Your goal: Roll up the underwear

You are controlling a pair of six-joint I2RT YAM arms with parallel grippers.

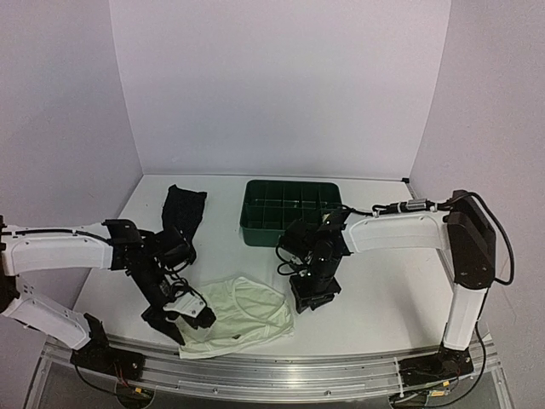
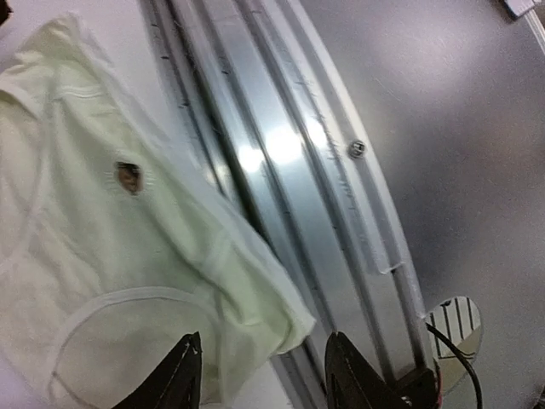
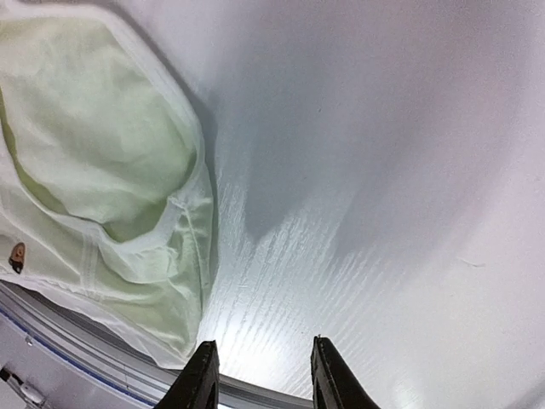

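Pale green underwear with white trim lies spread at the front of the white table, next to the metal edge rail. My left gripper is open above its left end in the left wrist view, with nothing clearly held; the cloth there is blurred. My right gripper stands open over bare table, just right of the underwear's right end. The right end has a bunched, folded band along the front side.
A dark green divided box stands at the back middle, partly behind the right arm. A black cloth lies at the back left. The metal rail runs along the front. The table's right side is clear.
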